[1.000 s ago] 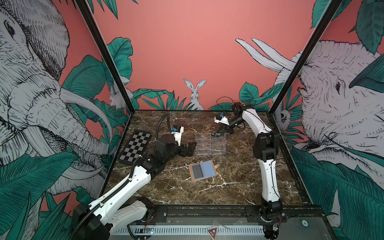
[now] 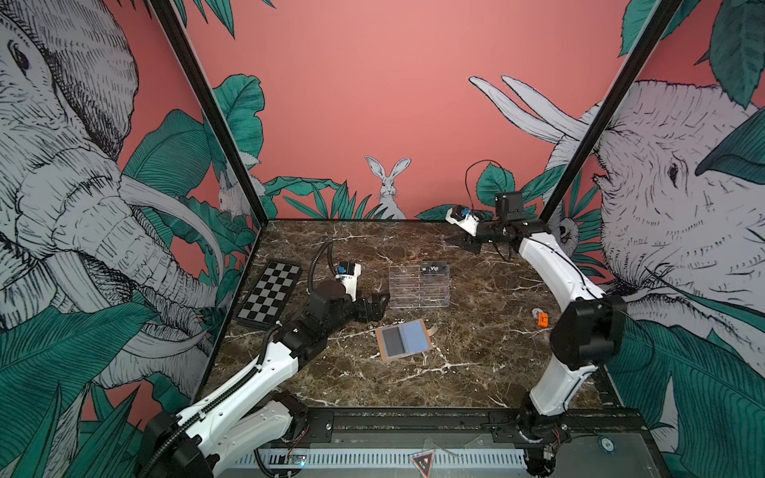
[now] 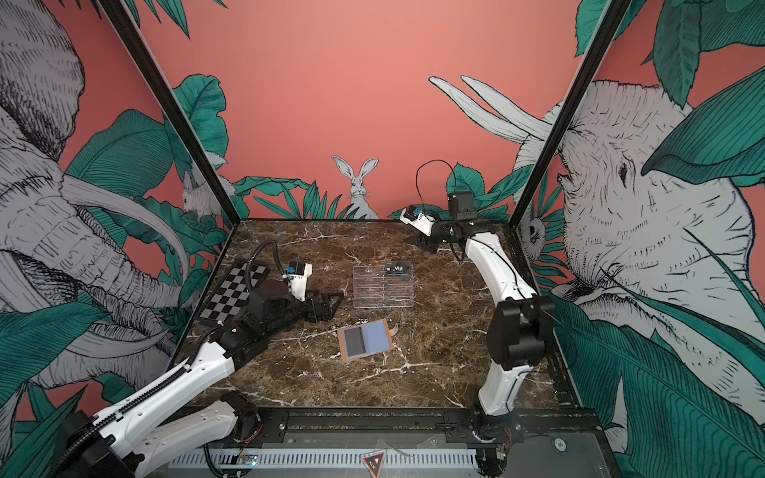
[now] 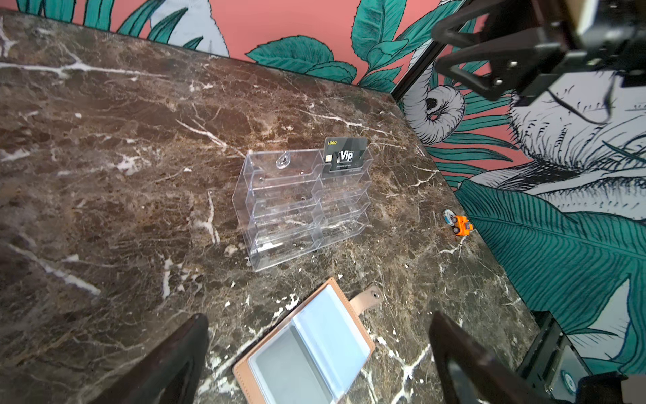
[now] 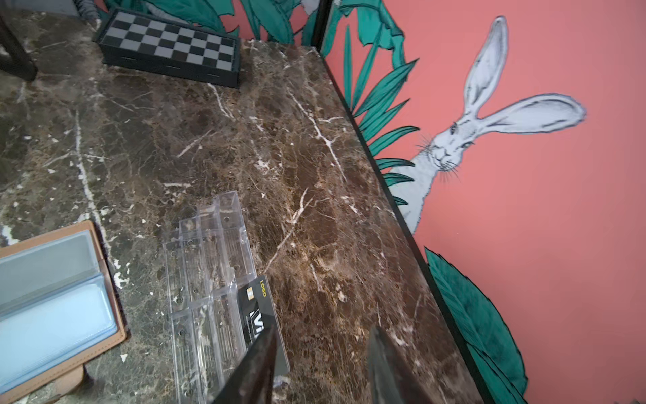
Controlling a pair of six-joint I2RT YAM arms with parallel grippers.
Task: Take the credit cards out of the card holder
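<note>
A tan card wallet [image 4: 302,360] lies spread open on the marble table, with a grey sleeve and a pale blue one; no card can be made out in it. Behind it stands a clear tiered rack [image 2: 405,296]. A black "Vip" card [image 4: 344,157] sits upright in the rack's back right slot. Over the table just left of the rack, my left gripper is open and empty. My right gripper hangs behind and to the right of the rack, clear of the card. Its fingers [image 5: 259,360] are apart with nothing between them.
A checkered black-and-white box [image 2: 270,294] stands at the table's left edge. Toward the right edge lies a small orange toy [image 2: 542,319]. Open table surrounds the wallet in front and to the right.
My right gripper has drawn away from the black card, back and to the right, and the card stays in the rack. The left arm has dipped slightly.
</note>
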